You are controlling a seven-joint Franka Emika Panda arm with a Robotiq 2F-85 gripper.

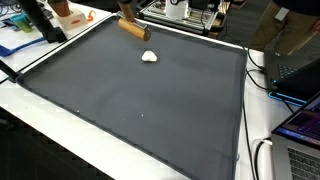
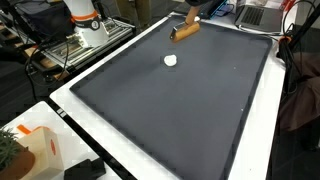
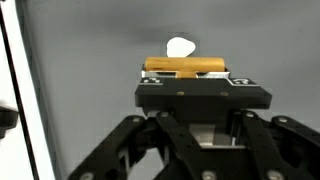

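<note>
My gripper is shut on a light-brown wooden piece like a small mallet, a cylinder with a short stem. In the wrist view the cylinder [image 3: 185, 64] lies crosswise just beyond the fingers, its stem running in between them. Exterior view 1 has the wooden piece [image 1: 134, 29] near the top edge, apparently above the dark board; exterior view 2 shows it [image 2: 185, 33] at the board's far end. Close by on the board sits a small white rounded piece [image 2: 170, 60], apart from the cylinder. Most of the gripper is cut off in both exterior views.
The dark grey board [image 1: 150, 105] is otherwise bare, with wide free room in the middle and front. A laptop [image 1: 302, 155] and cables lie along its right side in exterior view 1. Cluttered items [image 1: 20, 35] stand beyond its left corner.
</note>
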